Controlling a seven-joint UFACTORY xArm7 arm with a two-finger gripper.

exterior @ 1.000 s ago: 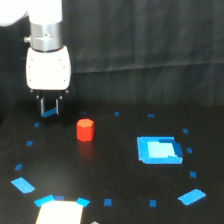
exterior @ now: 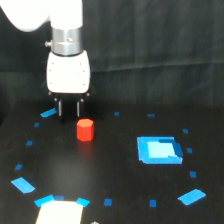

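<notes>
A red block [exterior: 85, 130], roughly six-sided in outline, sits on the black table left of the middle in the camera view. My gripper [exterior: 69, 108] points down just above and to the left of the block in the picture. Its two thin fingers stand apart, so it is open, and nothing shows between them. I cannot tell from this one view how high the fingertips are above the table. The red block appears clear of both fingers.
On the right lies a blue square outline [exterior: 141, 158] with a pale centre. A white object [exterior: 60, 212] is cut off at the bottom left edge. Blue tape marks [exterior: 22, 185] dot the table, and a dark curtain hangs behind. The middle of the table is clear.
My gripper has shifted right and slightly lower in the picture, closer to the red block. Its fingers were apart before too. The red block and the blue square have not moved.
</notes>
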